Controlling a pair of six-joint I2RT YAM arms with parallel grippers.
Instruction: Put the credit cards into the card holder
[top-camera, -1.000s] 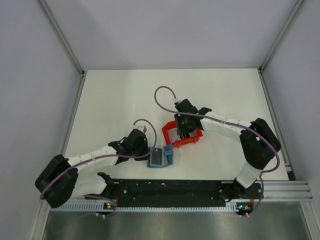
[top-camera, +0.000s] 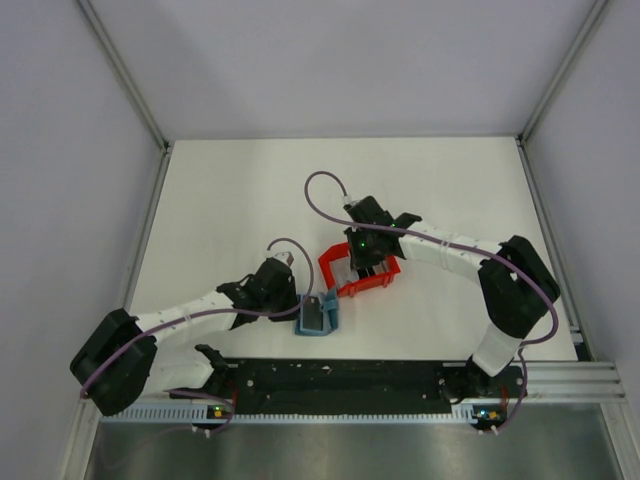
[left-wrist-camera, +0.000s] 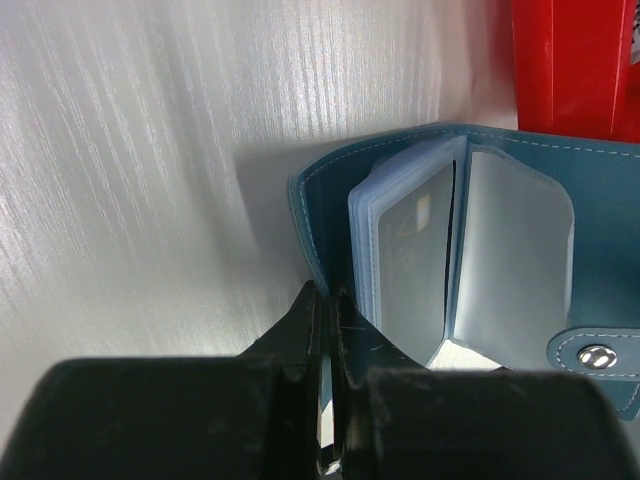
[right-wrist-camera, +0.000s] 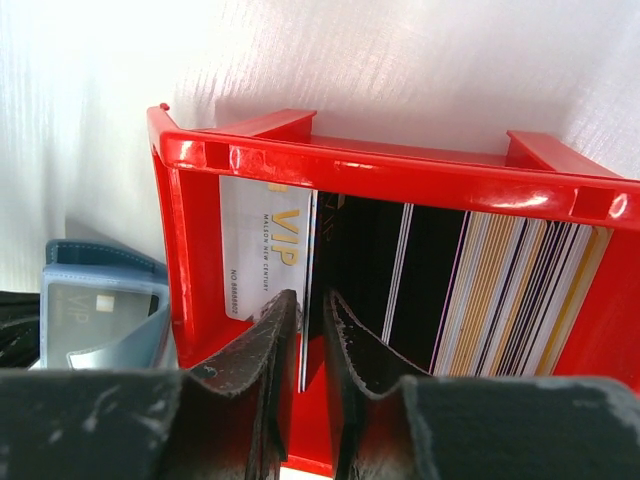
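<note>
The blue card holder lies open on the table, clear pockets showing. My left gripper is shut on the thin edge of its cover. Several cards stand on edge in a red box. At the left end is a white VIP card, beside black cards and striped card edges. In the right wrist view, my right gripper is down in the box, its narrow fingers at the white edge of a black card next to the white VIP card. The exact contact at the tips is hard to see against the black cards.
In the top view the red box stands just behind and right of the holder, nearly touching it. The table is clear at the back and on both sides.
The red box has shifted slightly to the left, towards the holder. My right gripper has moved a little down and left in the top view. The left arm has stayed still.
</note>
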